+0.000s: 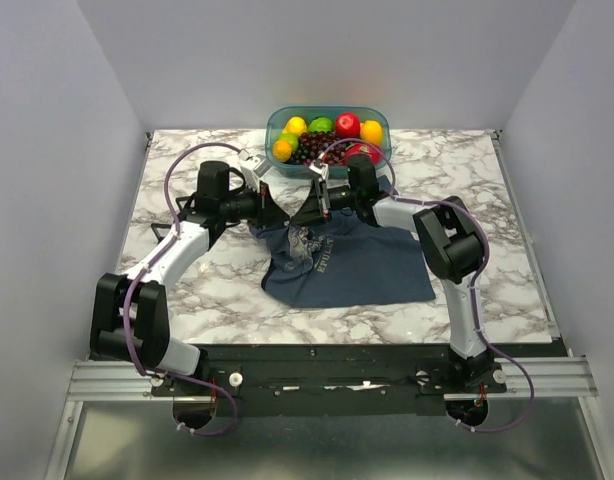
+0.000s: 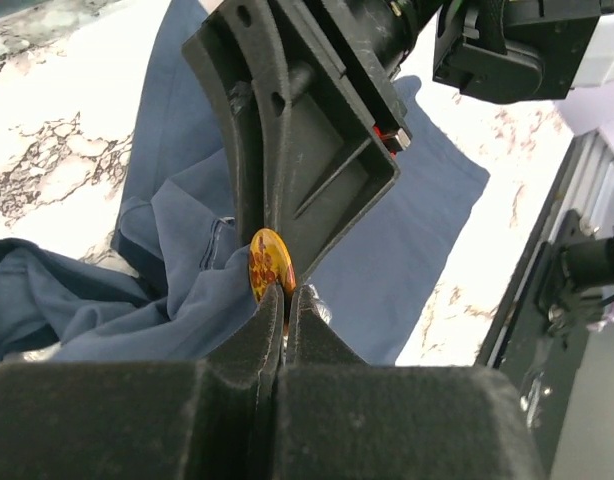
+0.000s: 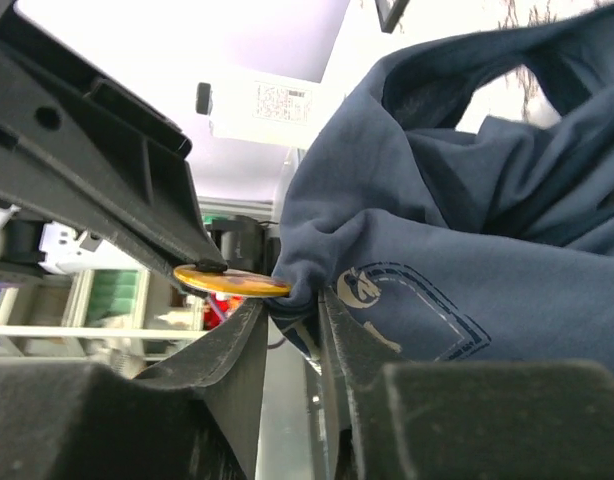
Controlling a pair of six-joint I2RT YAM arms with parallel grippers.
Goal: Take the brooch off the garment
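The orange-and-yellow oval brooch (image 2: 270, 262) stands at the tips of my left gripper, which is shut on its lower edge. In the right wrist view the brooch (image 3: 232, 282) lies nearly edge-on, with its near end against a fold of the dark blue garment (image 3: 392, 250). My right gripper is part open, with that bunched fold between its fingertips. Whether the brooch's pin is still in the cloth is hidden. From above, both grippers meet over the garment's (image 1: 372, 265) left part.
Behind the garment stands a blue bin (image 1: 277, 122) of fruit. Bare marble-patterned table (image 1: 202, 290) shows at the left and right. The two gripper tips are very close together.
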